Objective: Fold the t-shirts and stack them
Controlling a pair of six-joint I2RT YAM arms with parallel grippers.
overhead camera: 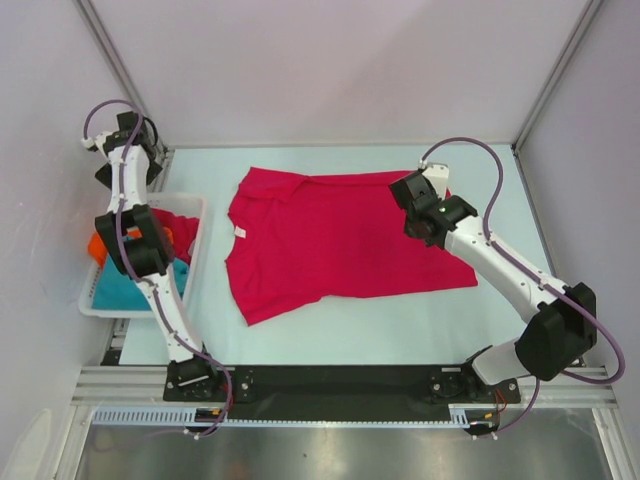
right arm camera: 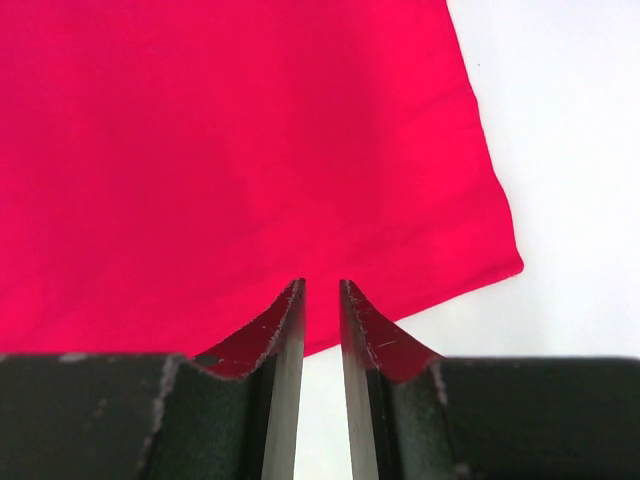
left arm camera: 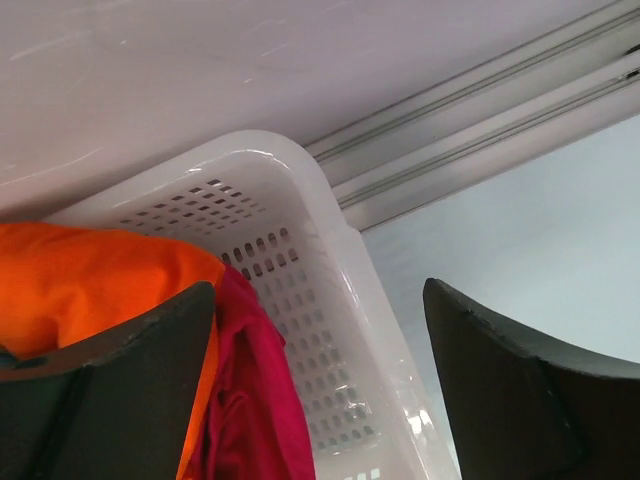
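Note:
A red t-shirt lies spread flat on the white table, its upper edge partly folded and a small white label near its left side. Over it hovers my right gripper, its fingertips a narrow gap apart with no cloth between them; the shirt's lower right corner shows beyond. At the far left, a white basket holds orange, red and blue cloth. My left gripper stands wide open over the basket's back part, nothing held; its right finger is beyond the basket's rim.
The basket stands close by the left wall. A table strip in front of the shirt is bare, as is the right side. A metal rail runs behind the basket.

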